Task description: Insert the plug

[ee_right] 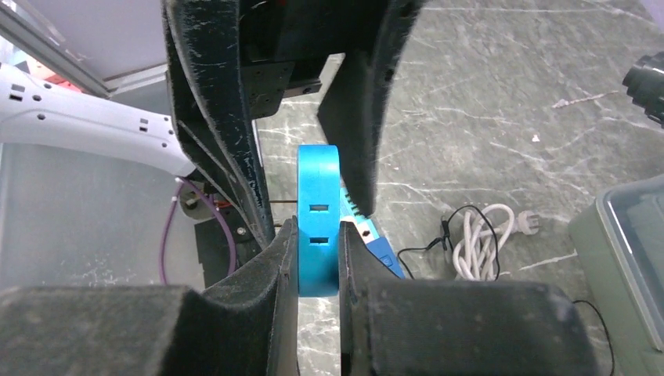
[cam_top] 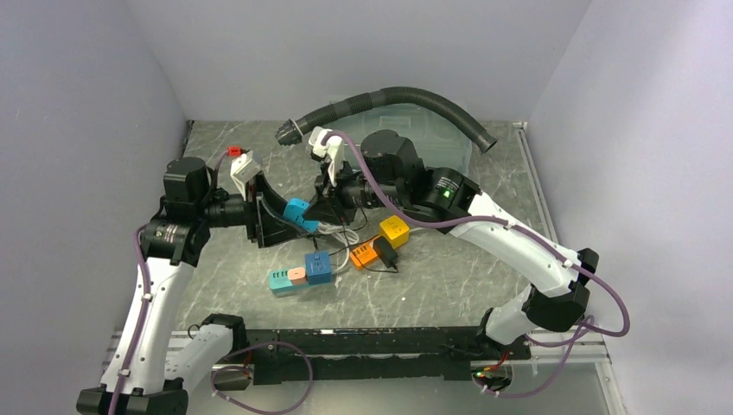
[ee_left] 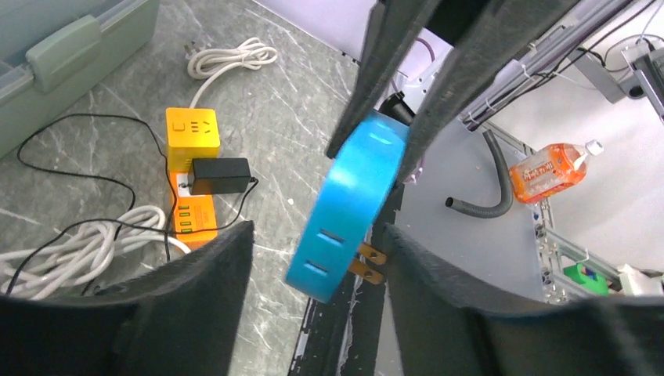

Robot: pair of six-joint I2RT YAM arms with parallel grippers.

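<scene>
The light-blue plug [ee_left: 341, 207] hangs in the air, its two metal prongs [ee_left: 368, 264] sticking out of one side and slots showing on its end. My right gripper is shut on it, a finger against each side. Around the same plug, my left gripper stands open, with gaps showing between its fingers and the plug in both wrist views. On the table, in the top view, lie a blue socket block [cam_top: 318, 268] beside a teal strip [cam_top: 279, 282], and a yellow block [cam_top: 394, 229] next to an orange one [cam_top: 364, 254].
A black adapter [cam_top: 385, 252] with a thin black cable sits at the orange block. Coiled white cord [cam_top: 347, 235] lies below the grippers. Behind them is a clear bin [cam_top: 436, 143] with a black hose [cam_top: 415, 93] across it. The table's front right is clear.
</scene>
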